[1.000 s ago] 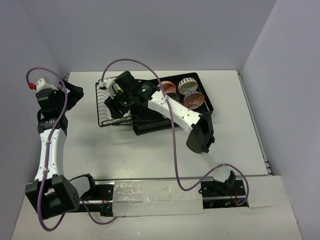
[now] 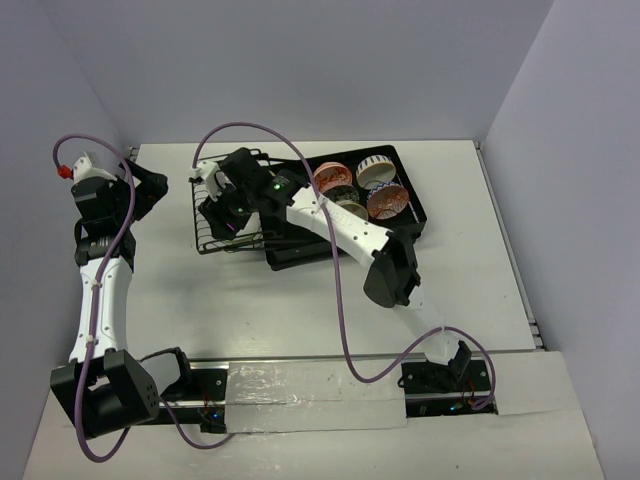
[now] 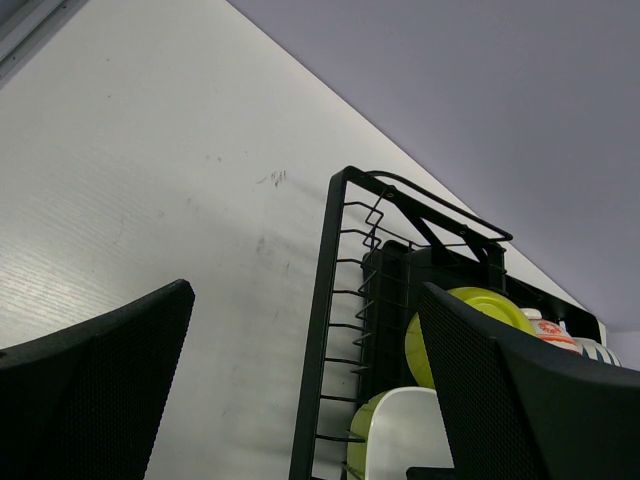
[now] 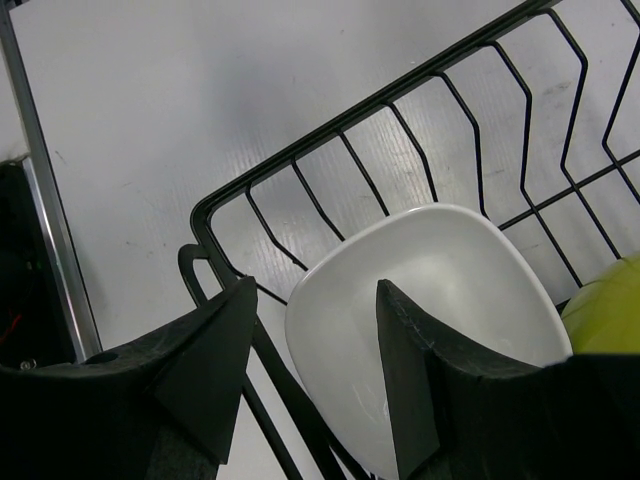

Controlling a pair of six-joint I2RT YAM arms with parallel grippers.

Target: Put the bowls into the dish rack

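Observation:
In the right wrist view a white bowl [image 4: 440,290] stands in the black wire dish rack [image 4: 340,130], a yellow-green bowl [image 4: 610,310] beside it. My right gripper is open over the white bowl's rim and the rack's corner, nothing held. My left gripper is open left of the rack, facing its end. In the top view several patterned bowls [image 2: 385,200] sit in a black tray [image 2: 295,258] right of the rack, partly hidden by my right arm.
The white table [image 2: 470,240] is otherwise clear at right and front. Grey walls [image 2: 300,60] border the back and sides.
My right arm has shifted slightly left over the rack. The left arm has not moved.

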